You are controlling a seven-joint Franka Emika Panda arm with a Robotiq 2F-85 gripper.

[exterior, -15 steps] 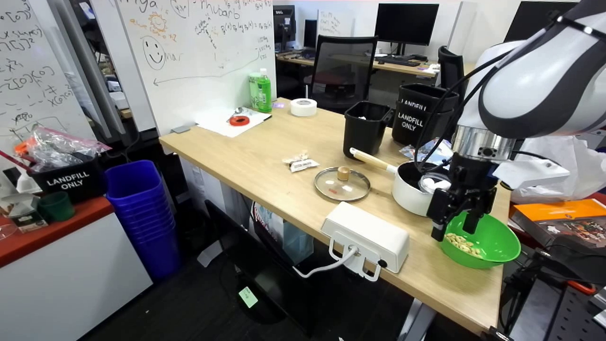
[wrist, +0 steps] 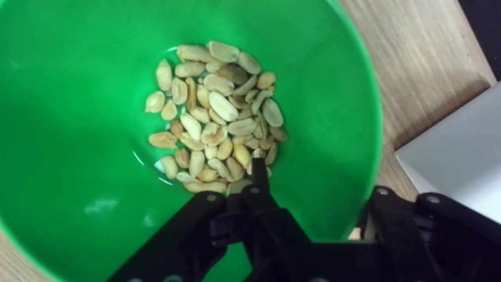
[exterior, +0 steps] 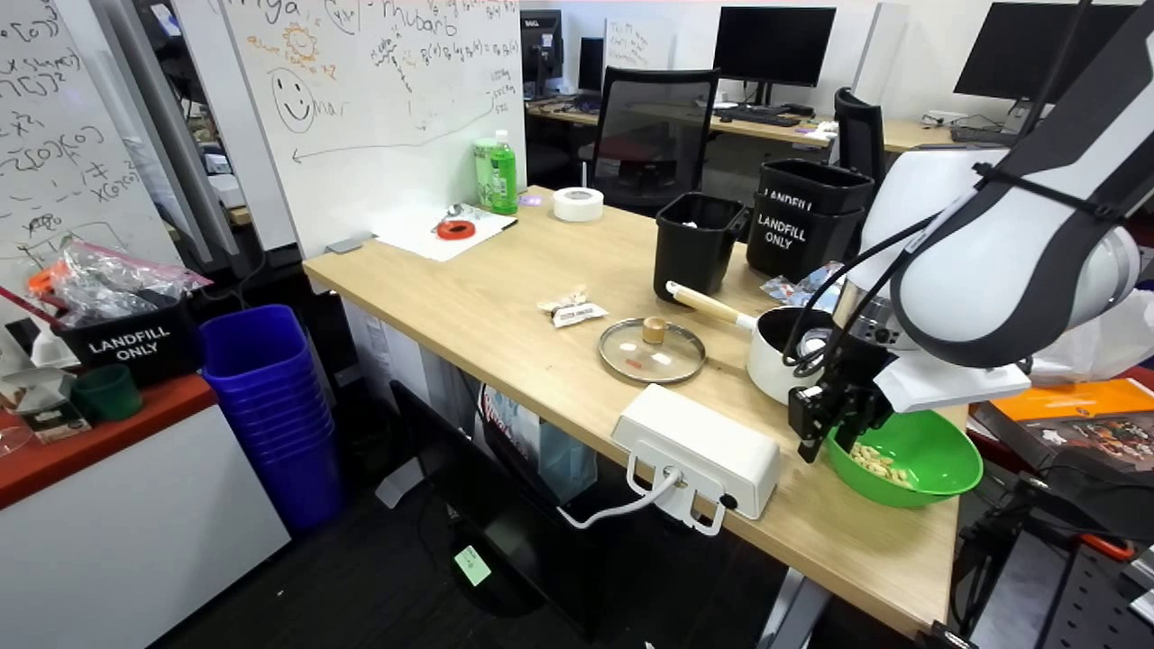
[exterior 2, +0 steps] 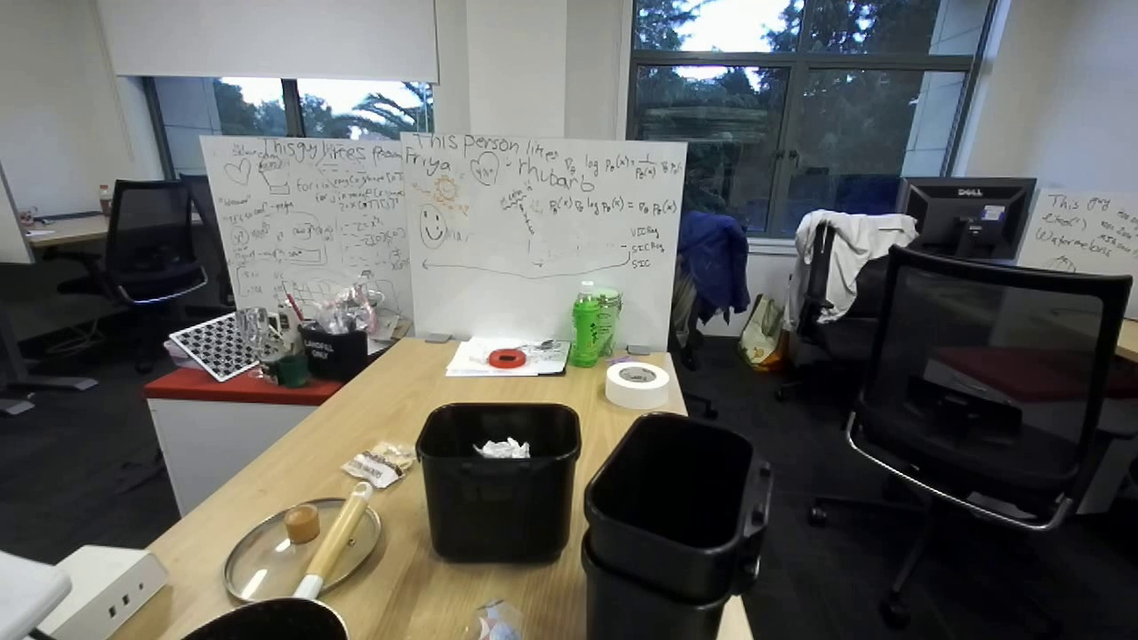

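Observation:
A green bowl (exterior: 938, 460) stands on the table near its right end, with pale peanuts (exterior: 878, 463) in its bottom. My gripper (exterior: 828, 442) is low at the bowl's left side, its fingers part open. In the wrist view, the bowl's rim (wrist: 377, 117) passes between the two sides of my gripper. One of the fingers (wrist: 259, 176) reaches inside the bowl over the peanuts (wrist: 216, 117); the other is outside the wall. How closely they touch the wall is hidden. Exterior view 2 shows neither bowl nor gripper.
Close behind the gripper stands a white pot (exterior: 770, 362) with a wooden handle. A white power box (exterior: 703, 438) is to the left, by the table edge. Further back are a glass lid (exterior: 627, 351), a snack packet (exterior: 573, 312) and a black bin (exterior: 692, 254).
My gripper has shifted left and slightly down, and its fingers look closer together. The bowl has slid a little to the left. The arm has tilted.

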